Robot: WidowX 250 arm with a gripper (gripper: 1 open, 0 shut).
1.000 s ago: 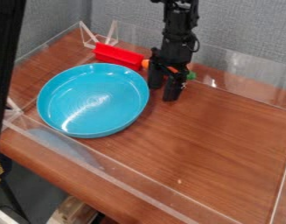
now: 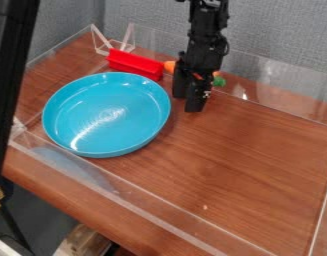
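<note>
My black gripper (image 2: 193, 95) hangs low at the back of the wooden table, right beside the rim of the blue plate (image 2: 106, 115). An orange carrot-like object with a green end (image 2: 219, 82) lies behind the gripper, partly hidden by it. A long red block (image 2: 135, 63) lies to the left, behind the plate. I cannot tell whether the fingers are open or shut, or whether anything is between them.
Clear plastic walls edge the table (image 2: 233, 180), with a clear triangular stand (image 2: 112, 40) at the back left. The right and front parts of the tabletop are clear. A dark part of a robot arm is at the left.
My gripper has shifted very slightly since about a second ago; the plate and red block are unchanged.
</note>
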